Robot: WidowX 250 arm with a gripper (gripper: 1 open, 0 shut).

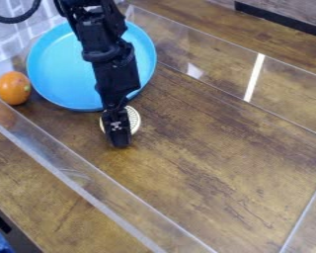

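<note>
My black gripper [118,124] reaches down from the top left over a small white, patterned round object [129,115] on the wooden table. The fingertips are on or just over that object; their spread is hard to see against the dark body, and I cannot tell whether they touch it.
A blue round bowl or plate [55,69] lies behind the arm at the upper left, with an orange round object [12,88] to its left. The wooden table [227,148] is clear to the right. Clear strips cross the lower left.
</note>
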